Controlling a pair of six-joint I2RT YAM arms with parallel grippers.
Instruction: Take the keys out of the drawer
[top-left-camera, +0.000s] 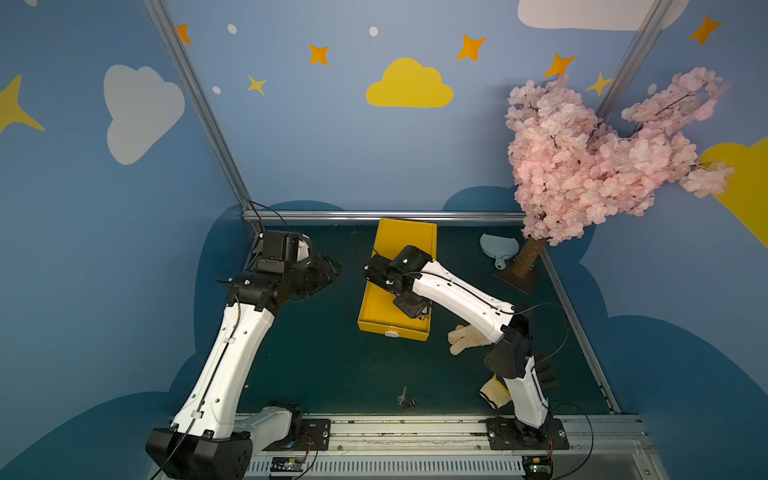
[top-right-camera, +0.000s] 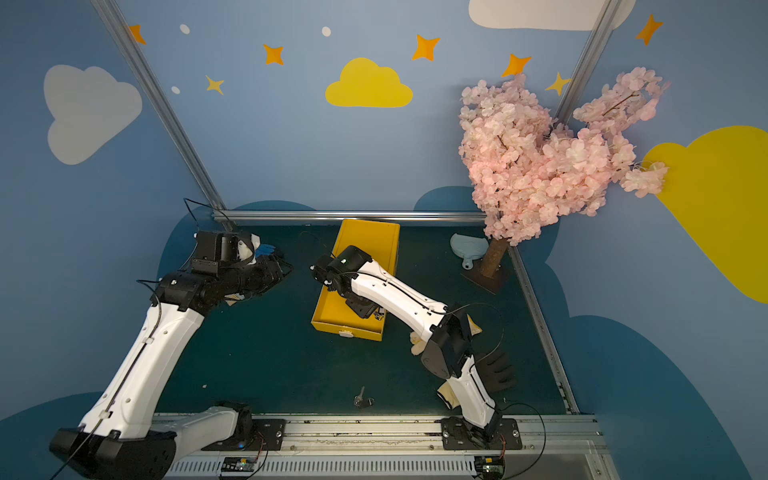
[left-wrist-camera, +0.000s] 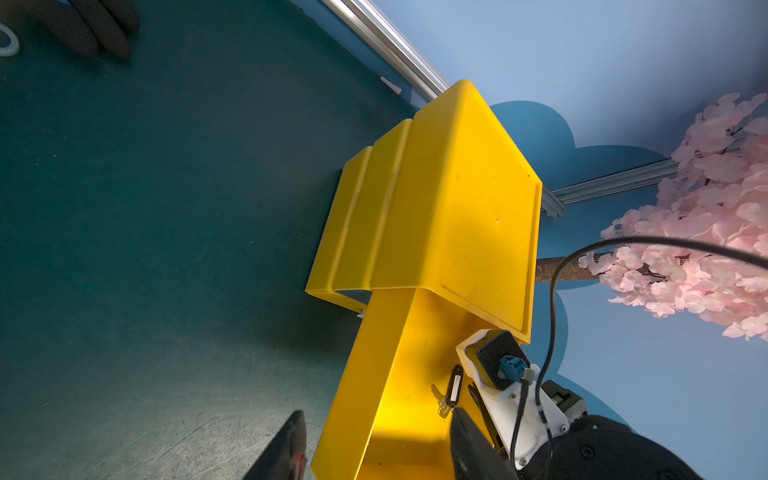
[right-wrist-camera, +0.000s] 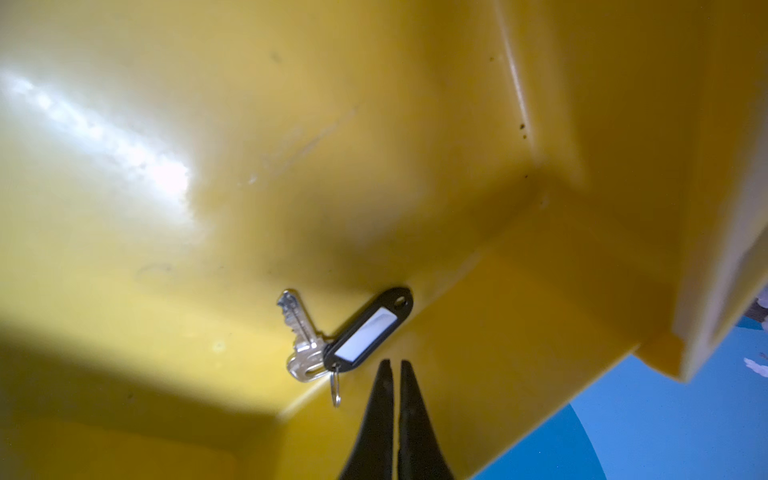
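Note:
The yellow drawer (left-wrist-camera: 384, 344) stands pulled out of its yellow cabinet (left-wrist-camera: 480, 216). On the drawer floor, by a side wall, lies a silver key (right-wrist-camera: 305, 344) on a ring with a black, white-labelled tag (right-wrist-camera: 368, 332). My right gripper is inside the drawer, shut with nothing between its fingers, its tips close beside the tag. To the left of the cabinet my left gripper is held open and empty, clear of the drawer. A second bunch of keys (top-left-camera: 406, 398) rests on the table near the front edge.
Pale gloves (top-left-camera: 466, 338) lie to the right of the drawer, partly under the right arm. A light blue dustpan (top-left-camera: 500, 248) and a pink blossom tree (top-left-camera: 524, 268) stand at the back right. The table's front left is clear.

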